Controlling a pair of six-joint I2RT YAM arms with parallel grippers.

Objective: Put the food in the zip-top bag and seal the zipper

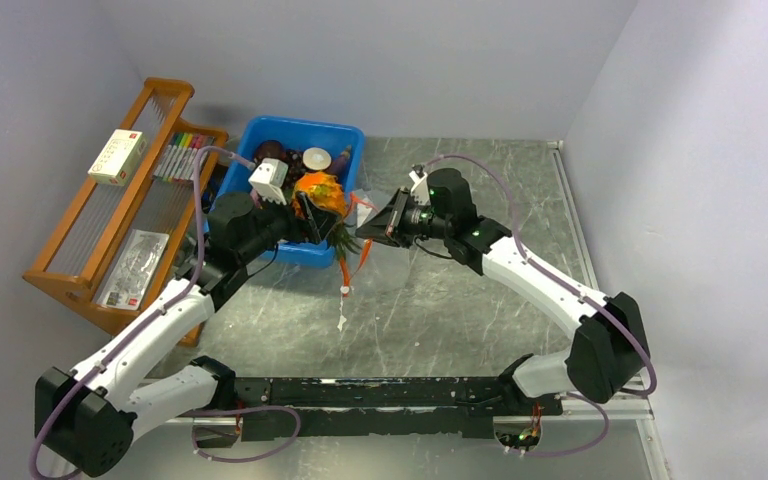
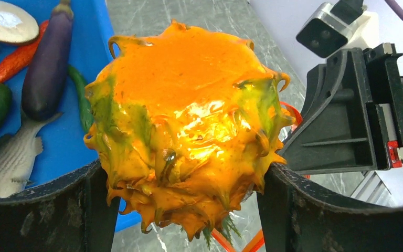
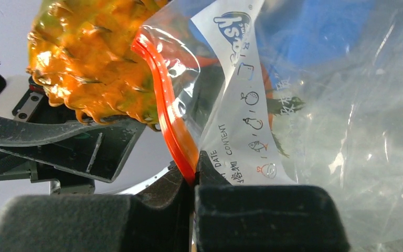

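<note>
An orange, spiky pineapple-like food (image 1: pixel 318 195) with green leaves is between the fingers of my left gripper (image 1: pixel 310 222), beside the blue bin's right side; it fills the middle of the left wrist view (image 2: pixel 189 121). My right gripper is shut on the clear zip top bag (image 3: pixel 346 115) at its red-orange zipper edge (image 3: pixel 165 94). The bag hangs below and right of the food, with a printed white label. In the right wrist view the food (image 3: pixel 89 52) appears above and left of the bag's edge; whether any of it is inside is unclear.
The blue bin (image 1: pixel 310 130) holds an eggplant (image 2: pixel 47 63), fish, peppers and other foods. A wooden rack (image 1: pixel 75 260) with boxes stands at the left. The grey table (image 1: pixel 490 330) is clear at the right and front.
</note>
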